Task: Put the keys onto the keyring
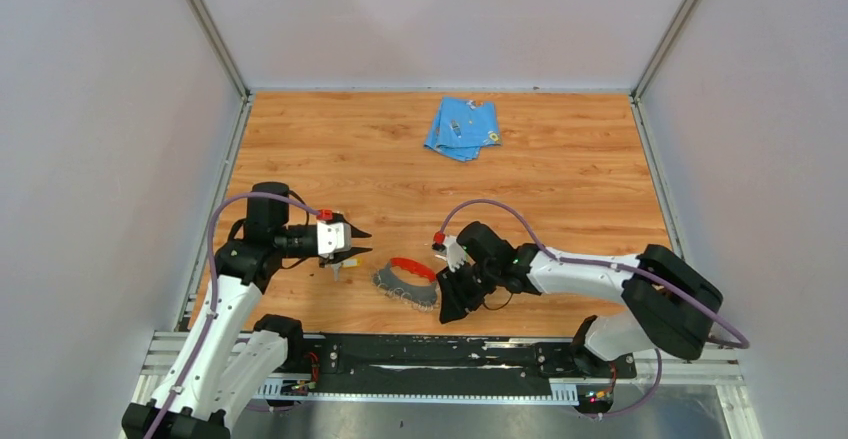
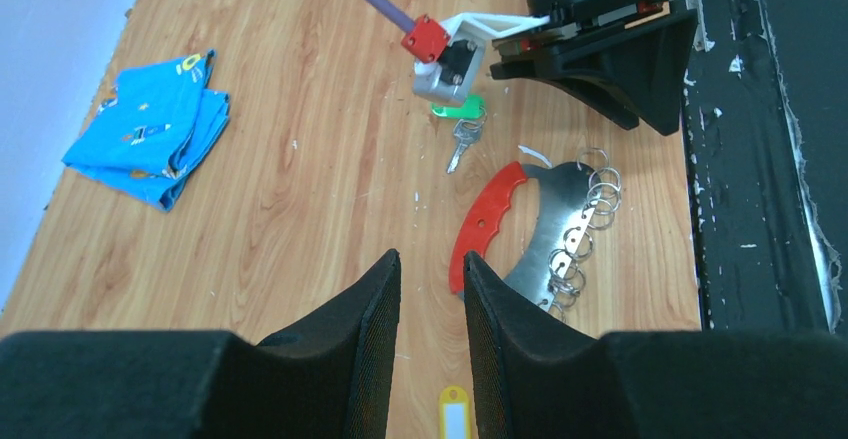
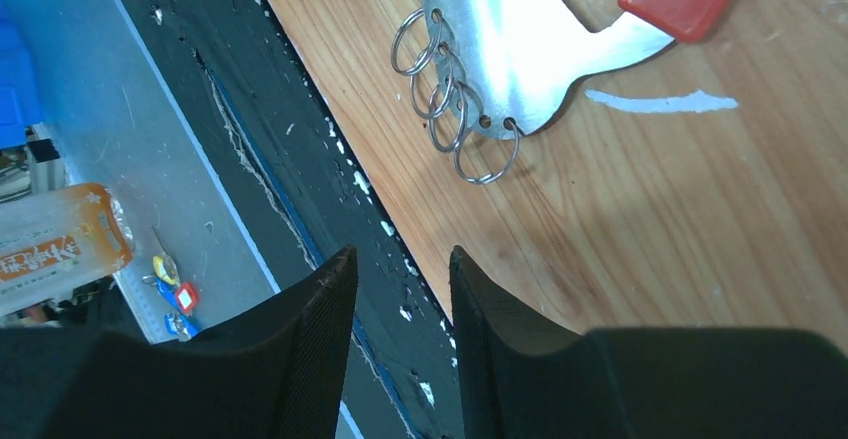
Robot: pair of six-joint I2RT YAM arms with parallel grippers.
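The keyring, a curved metal plate (image 2: 545, 224) with a red handle (image 2: 488, 217) and several wire rings (image 2: 603, 194) along its edge, lies flat on the table. A key with a green tag (image 2: 462, 107) rests beyond it, below the right arm in the left wrist view. The yellow-tagged key (image 1: 350, 263) lies beside my left gripper; only its tag (image 2: 454, 411) shows between the left fingers in the left wrist view. My left gripper (image 1: 370, 242) is above the table with its fingers parted and empty. My right gripper, open and empty, is close to the plate's right end rings (image 3: 485, 159).
A folded blue cloth (image 1: 463, 129) lies at the back of the table. The black front rail (image 1: 430, 354) runs under the right gripper's side. Beyond it sit an orange-and-white packet (image 3: 60, 244) and small coloured tags (image 3: 175, 294). The table's back half is mostly clear.
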